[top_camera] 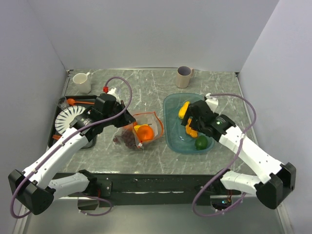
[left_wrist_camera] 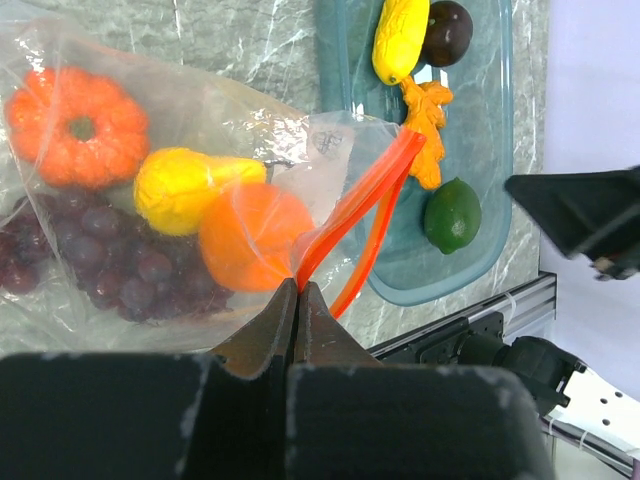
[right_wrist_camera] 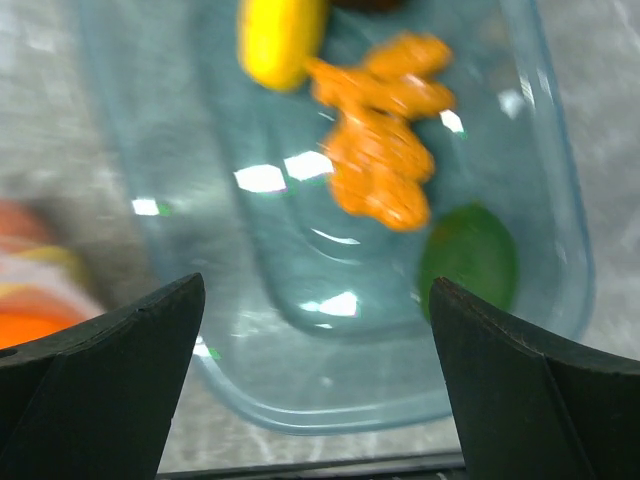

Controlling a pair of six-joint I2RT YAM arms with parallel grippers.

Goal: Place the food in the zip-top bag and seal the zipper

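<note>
The clear zip bag [left_wrist_camera: 90, 250] holds a pumpkin [left_wrist_camera: 75, 130], grapes [left_wrist_camera: 140, 270], a yellow fruit [left_wrist_camera: 175, 190] and an orange [left_wrist_camera: 250, 240]. My left gripper is shut at the bag's orange zipper [left_wrist_camera: 365, 190]; whether the strip is between its fingertips is unclear. My right gripper is open above the teal bin [right_wrist_camera: 200, 250], which holds a yellow food [right_wrist_camera: 280, 40], an orange knobbly food [right_wrist_camera: 380, 170], a green lime [right_wrist_camera: 465, 255] and a dark fruit [left_wrist_camera: 447, 30].
A black tray [top_camera: 53, 136] with a plate and utensils lies at left. A white mug [top_camera: 81, 84] and a grey mug [top_camera: 183, 77] stand at the back. The counter behind the bag is clear.
</note>
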